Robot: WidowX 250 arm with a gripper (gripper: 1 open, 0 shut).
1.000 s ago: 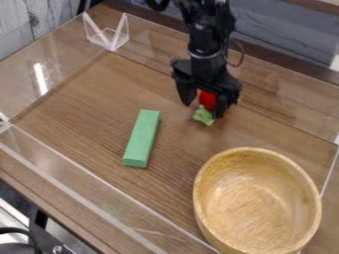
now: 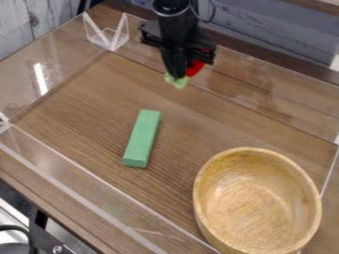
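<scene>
My black gripper (image 2: 173, 62) is at the top centre, over the back of the wooden table. Just at and behind its fingers are a small red piece (image 2: 193, 68) and a pale green piece (image 2: 176, 80), partly hidden by the arm. Whether the fingers hold either, or are shut, is too small to tell. A long green block (image 2: 142, 138) lies left of centre.
A large yellow bowl (image 2: 257, 213) sits at the front right. A clear V-shaped plastic object (image 2: 107, 30) stands at the back left. The middle and left of the table (image 2: 79, 109) are largely clear.
My gripper has moved back and to the left, away from the middle, with the red and pale green pieces shifting along with it. The green block and bowl are unmoved.
</scene>
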